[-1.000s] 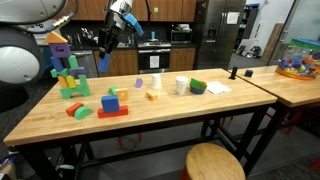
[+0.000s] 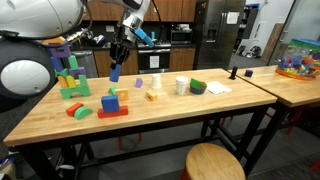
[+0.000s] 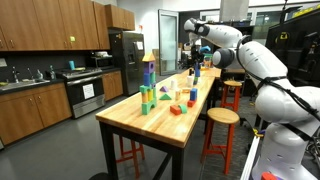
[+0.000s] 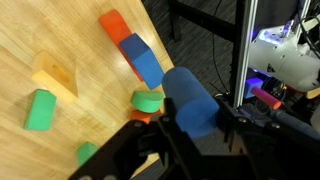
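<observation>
My gripper [image 2: 118, 58] is shut on a blue cylinder [image 4: 186, 92], which hangs beneath it above the table. In the wrist view the cylinder's round end faces the camera and covers part of the table edge. Below it on the table, a blue block [image 2: 110, 104] rests on a long red block [image 2: 114, 114]; both also show at the upper left of the wrist view. A green round piece [image 4: 147, 101] lies close to the blue block. The tabletop [image 2: 190, 112] is light wood.
A tower of colored blocks [image 2: 72, 78] stands at the table's left end. A yellow block [image 2: 152, 95], white cups [image 2: 182, 85] and a green bowl [image 2: 197, 87] sit farther right. A round stool [image 2: 213, 162] stands in front. The table's front right is clear.
Over the last second, my gripper and the blue cylinder have moved right and a little lower in exterior view 1. The blocks on the table have not moved.
</observation>
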